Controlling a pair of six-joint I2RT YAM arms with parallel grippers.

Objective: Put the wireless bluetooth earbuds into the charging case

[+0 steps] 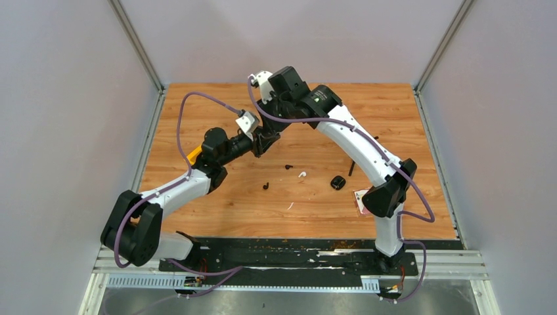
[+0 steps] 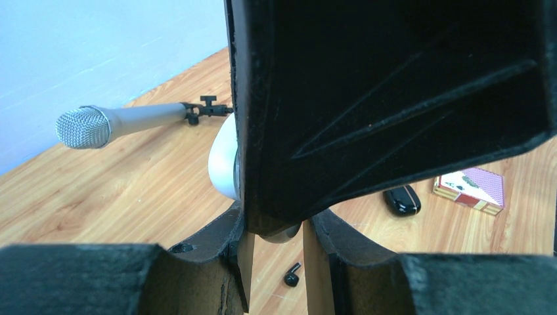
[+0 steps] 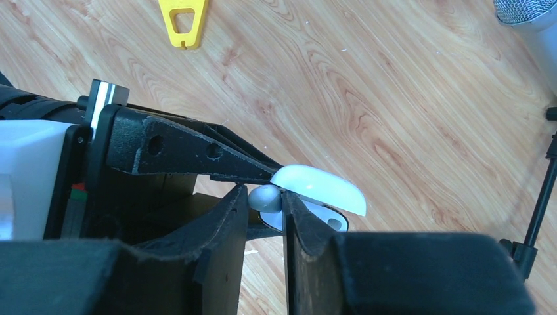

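Note:
My two grippers meet above the middle-left of the table. The white charging case, lid raised, is held by my left gripper, mostly hidden behind the right gripper in the left wrist view. My right gripper has a small white earbud [image 3: 264,197] between its fingertips at the case's opening; whether it is seated cannot be told. A loose white earbud [image 1: 302,174] lies on the table, near black earbuds [image 1: 288,167] [image 2: 291,279]. A black case [image 1: 337,182] lies to their right.
A yellow object [image 3: 183,26] is at the left. A microphone [image 2: 118,125] on a stand, a card box [image 2: 467,191] and a thin white piece [image 1: 290,205] also lie on the table, whose front middle is mostly clear.

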